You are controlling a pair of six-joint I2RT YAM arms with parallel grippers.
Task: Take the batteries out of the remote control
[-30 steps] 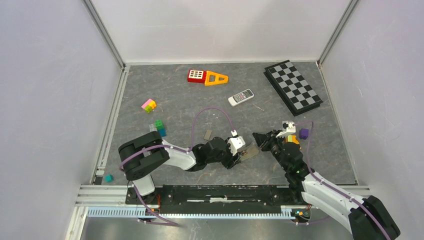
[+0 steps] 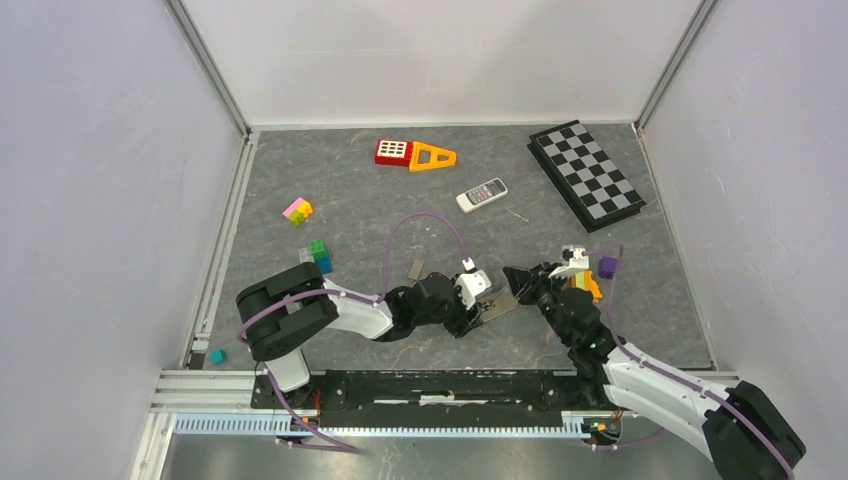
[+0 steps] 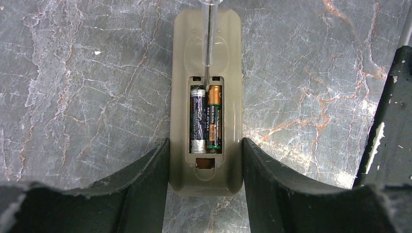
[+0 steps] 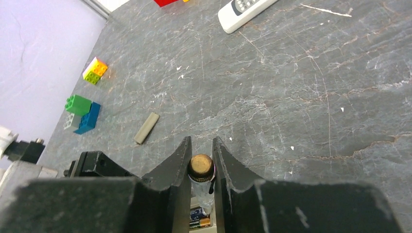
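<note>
Face down, the remote control shows its open battery bay, and my left gripper is shut across its sides near the lower end. Two batteries lie side by side in the bay: a dark one with a silver end and a green and copper one. My right gripper is shut on a clear-shafted screwdriver, its round end facing up. In the left wrist view the thin metal tip of the screwdriver reaches the bay's top end, between the batteries; whether it presses on one I cannot tell.
The battery cover lies loose on the table. Farther off are a white remote, a red and yellow toy and a checkered board. Coloured blocks sit at the left; the middle is mostly free.
My right gripper has shifted slightly left, toward the remote, over the last second. The left arm and the remote look unmoved.
</note>
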